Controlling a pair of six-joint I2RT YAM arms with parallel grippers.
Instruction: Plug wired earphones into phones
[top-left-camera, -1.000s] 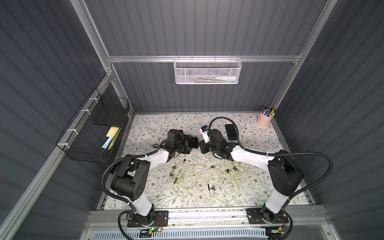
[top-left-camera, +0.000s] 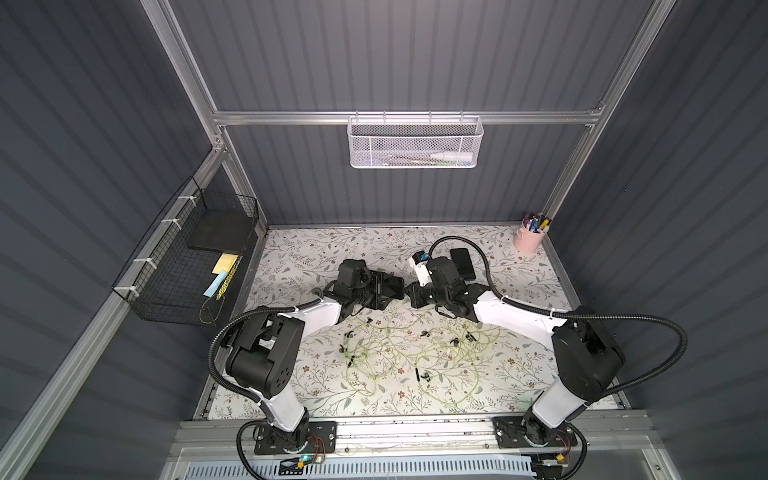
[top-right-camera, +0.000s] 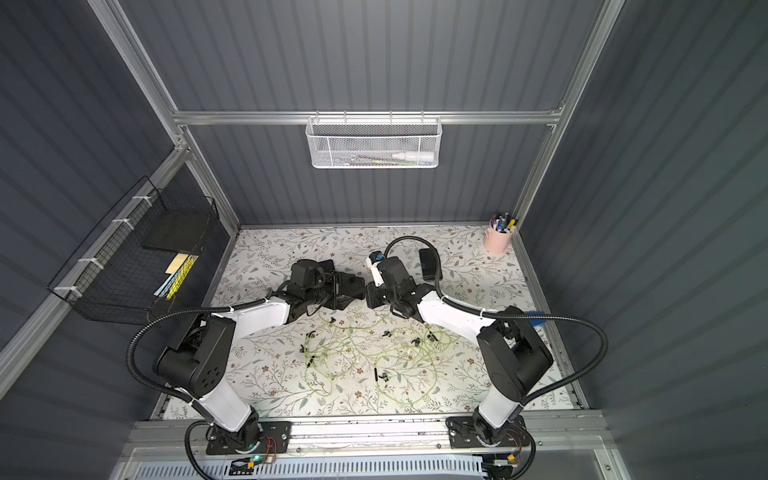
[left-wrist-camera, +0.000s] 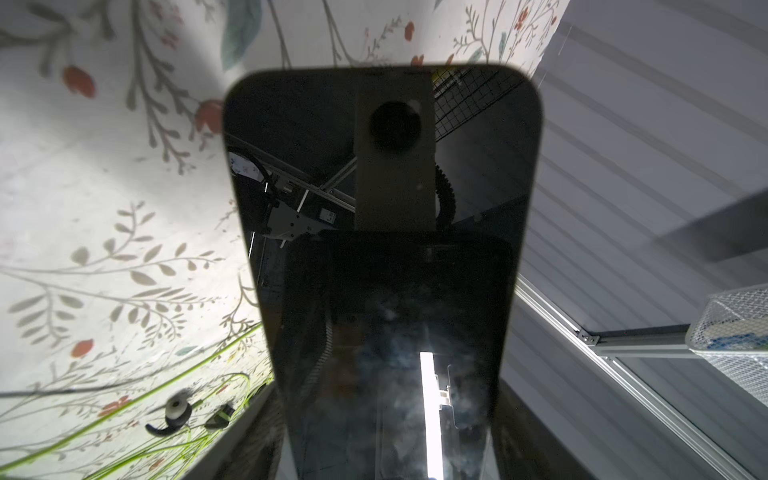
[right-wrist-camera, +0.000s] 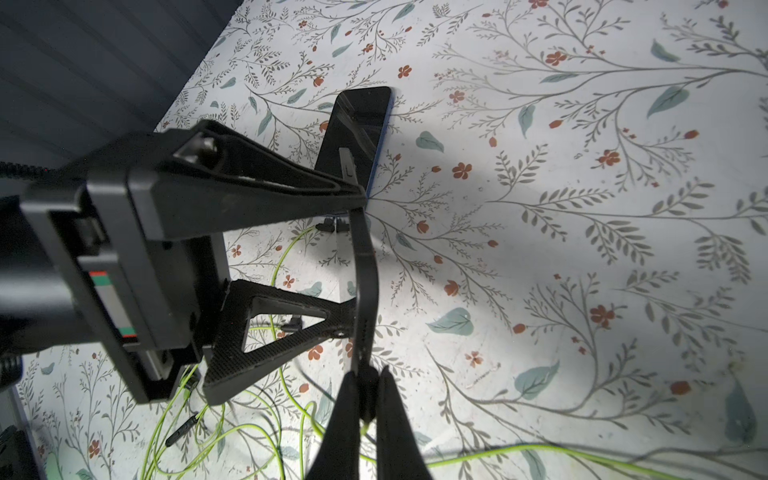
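Note:
A glossy black phone (left-wrist-camera: 392, 304) fills the middle of the left wrist view, with my left gripper shut on its sides. From the right wrist view this phone (right-wrist-camera: 365, 280) is seen edge-on, as a thin dark strip between the left gripper's fingertips. My right gripper is shut on a small black piece at the phone's near end. Its narrow fingers hide most of that piece, and I cannot tell whether it enters the phone. Yellow-green earphone cables (top-left-camera: 376, 352) with black ends lie loose on the table.
A second phone (top-left-camera: 461, 264) lies at the back right. The right wrist view shows a blue-edged phone (right-wrist-camera: 357, 128) on the table beyond the left gripper. A pink pen cup (top-left-camera: 528, 238) stands in the back right corner. The table's right side is mostly clear.
The cables on the table look the same.

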